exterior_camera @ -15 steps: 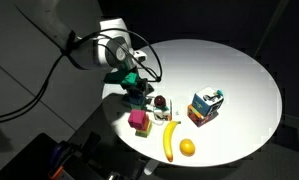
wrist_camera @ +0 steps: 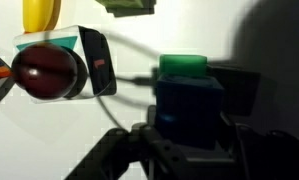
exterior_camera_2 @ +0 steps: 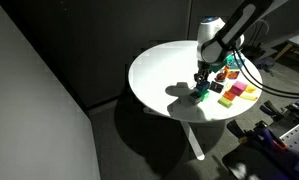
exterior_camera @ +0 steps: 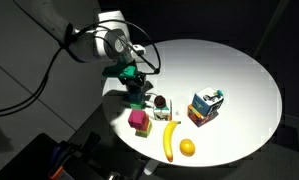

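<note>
A dark blue block (wrist_camera: 189,108) is between the fingers of my gripper, which is shut on it. Just past the block in the wrist view shows a bright green block (wrist_camera: 183,65). From the first exterior view, the green block (exterior_camera: 136,103) lies low on the table under the gripper (exterior_camera: 135,90), with the dark blue block above it. The second exterior view has the blue block (exterior_camera_2: 200,89) close over the green one (exterior_camera_2: 204,97). Whether the two touch cannot be made out.
A black block (wrist_camera: 237,88) lies right beside the held block. A box with a dark red ball (wrist_camera: 41,70) on it stands nearby. Stacked pink and yellow-green blocks (exterior_camera: 139,119), a banana (exterior_camera: 170,140), an orange (exterior_camera: 187,147) and a cube (exterior_camera: 208,99) also share the white table.
My gripper has risen slightly with the dark blue block. More of the green block beneath now shows. The other objects have stayed in place.
</note>
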